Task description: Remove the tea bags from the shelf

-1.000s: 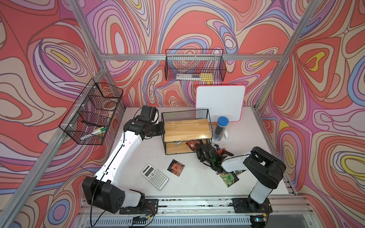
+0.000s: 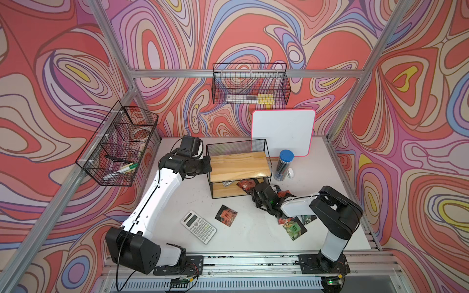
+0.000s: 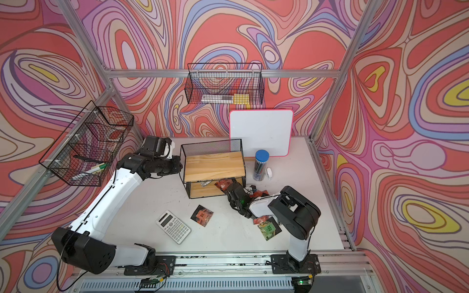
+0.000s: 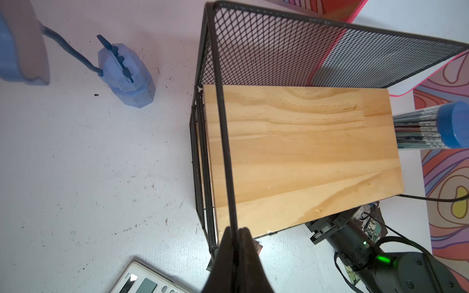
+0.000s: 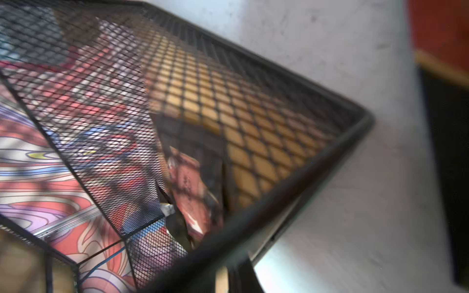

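Observation:
A wire shelf with a wooden top point(image 2: 238, 163) stands mid-table. A red-and-dark tea bag point(image 2: 246, 185) lies in its lower level, seen blurred through mesh in the right wrist view point(image 5: 188, 185). My right gripper point(image 2: 256, 193) is at the shelf's lower right front, its fingers unclear behind the mesh. My left gripper is shut at the shelf's upper left frame, around or against the thin black bar. More tea bags lie on the table: a reddish one point(image 2: 226, 215) in front, a green one point(image 2: 294, 228) and others partly under the right arm.
A tube of pencils point(image 2: 282, 168) and a white mouse stand right of the shelf, before a whiteboard point(image 2: 283, 129). A calculator point(image 2: 198, 226) lies front left. Wire baskets hang on the back and left sides. The front middle of the table is mostly clear.
The right arm has shifted slightly left, and the shelf has moved very slightly left with it. The left arm has not visibly moved.

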